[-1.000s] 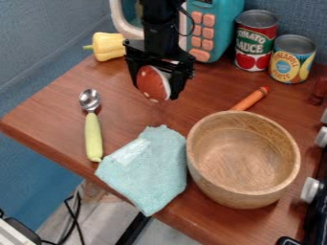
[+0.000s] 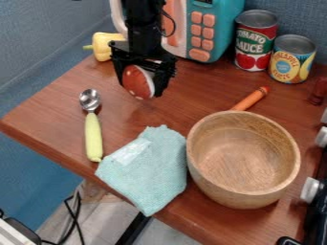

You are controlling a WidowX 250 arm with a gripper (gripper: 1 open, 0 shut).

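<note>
My black gripper [image 2: 140, 77] hangs over the back left of the wooden table, shut on a red, rounded object [image 2: 140, 82] that has a pale part. Below and left of it lies a metal scoop [image 2: 90, 100] with a pale yellow-green handle [image 2: 94, 134]. A light blue cloth [image 2: 141, 172] lies at the front, beside a wooden bowl [image 2: 243, 191].
A yellow pepper-like item [image 2: 101, 45], a teal toy microwave [image 2: 217, 29], a tomato sauce can [image 2: 254, 48] and a second can [image 2: 293, 62] stand at the back. An orange carrot [image 2: 250, 100] lies behind the bowl. The table's middle is clear.
The gripper, with the red object in it, has moved left and slightly toward the back over the last second.
</note>
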